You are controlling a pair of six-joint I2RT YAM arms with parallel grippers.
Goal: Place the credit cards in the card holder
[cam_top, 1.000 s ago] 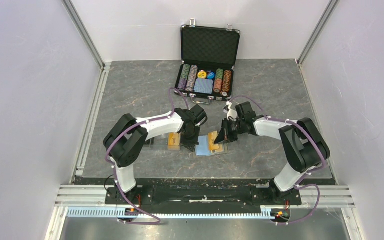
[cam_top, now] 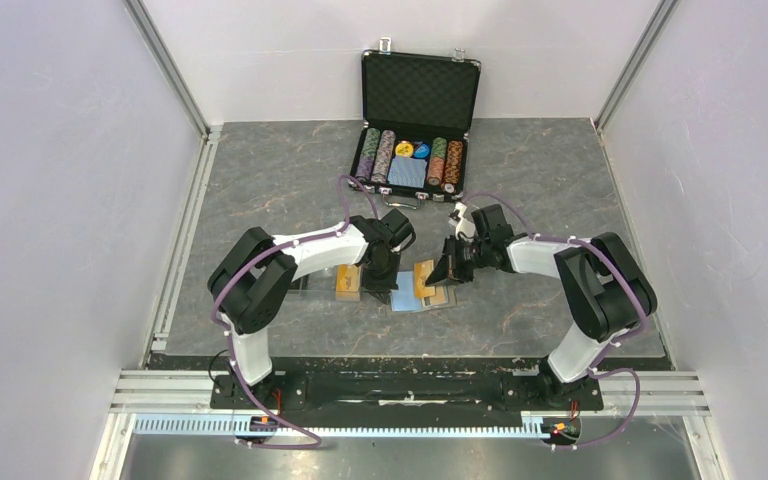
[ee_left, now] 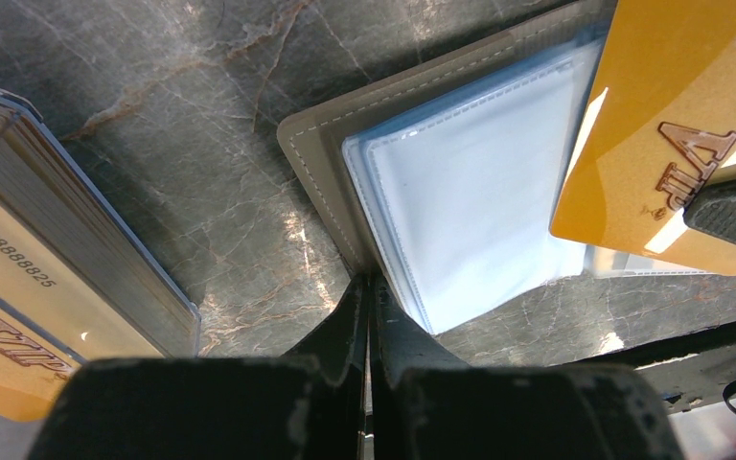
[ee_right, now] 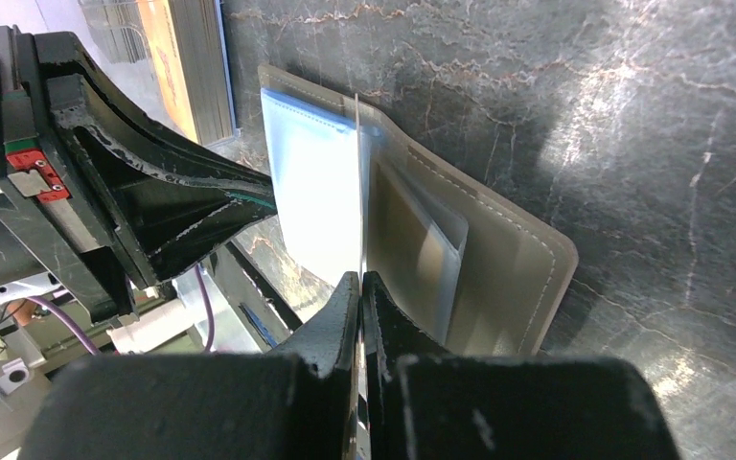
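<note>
The open card holder [cam_top: 444, 299], grey-brown with clear and bluish sleeves, lies flat on the table. My right gripper is shut on a gold credit card, seen edge-on as a thin line in the right wrist view, above the holder's sleeves. A clear sleeve [ee_right: 422, 220] stands slightly raised beside the card. Whether the card's lower edge is inside a sleeve, I cannot tell. My left gripper is shut, its fingertips against the holder's left edge; whether that edge is pinched between them is hidden.
Left of the holder, a clear box [ee_left: 105, 211] holds a stack of gold cards. An open black case [cam_top: 420, 90] with poker chips stands at the back. Free table lies on the right and in front of the holder.
The gold card and my right gripper have shifted slightly left over the holder. My left arm and the holder look still.
</note>
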